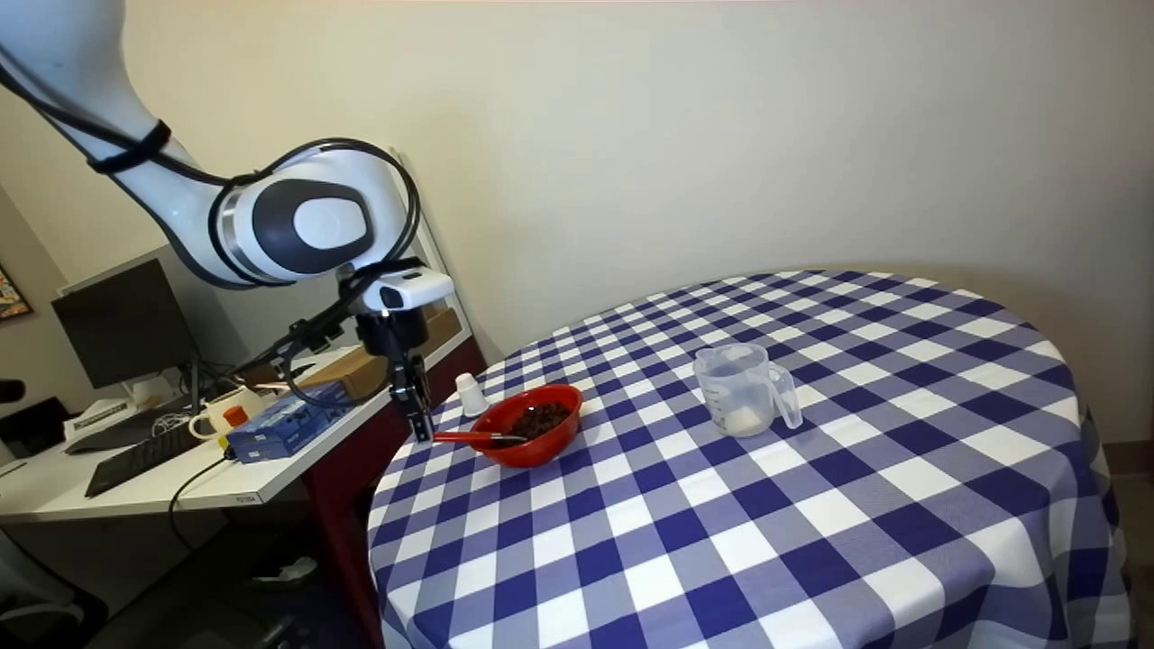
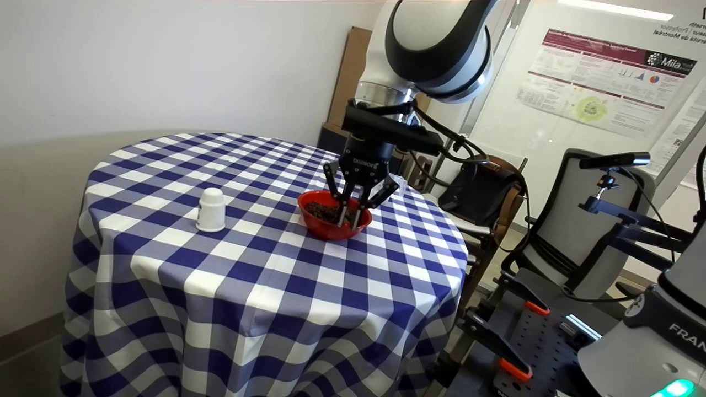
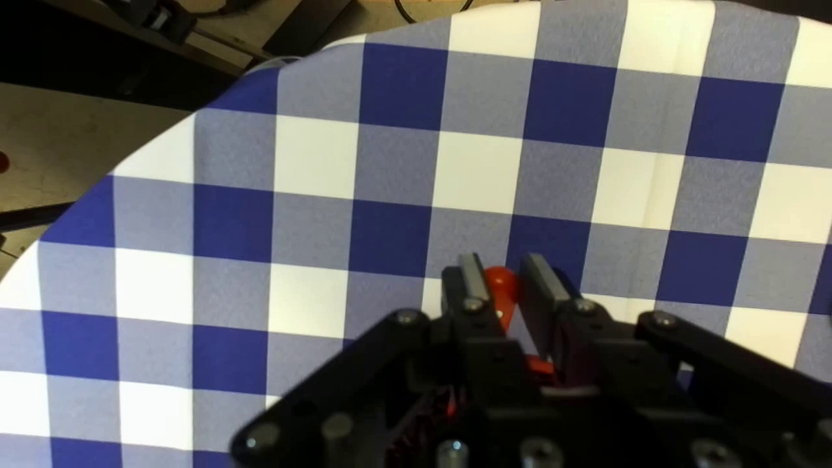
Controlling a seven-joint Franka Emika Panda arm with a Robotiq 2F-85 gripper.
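Observation:
A red bowl point(image 1: 554, 445) holding dark brown bits point(image 1: 537, 420) sits on the checked cloth near the table's left side in exterior view 1. Leaning over its rim is a spoon-like utensil with a red handle point(image 1: 460, 437); its head reaches toward the dark contents. My gripper point(image 1: 419, 434) is shut on that handle, just outside the bowl. From the wrist, the rounded red handle end point(image 3: 503, 290) shows between the two fingers, while the gripper body hides most of the bowl. In exterior view 2 the fingertips appear in front of the bowl point(image 2: 324, 228).
A white cup-like object point(image 1: 471, 396) stands upside down behind the bowl. To the right is a clear measuring jug point(image 1: 740, 391) with its handle rightward. Much of the checked tablecloth point(image 1: 865, 530) is bare. A desk with a blue box point(image 1: 289, 424) borders the table's left.

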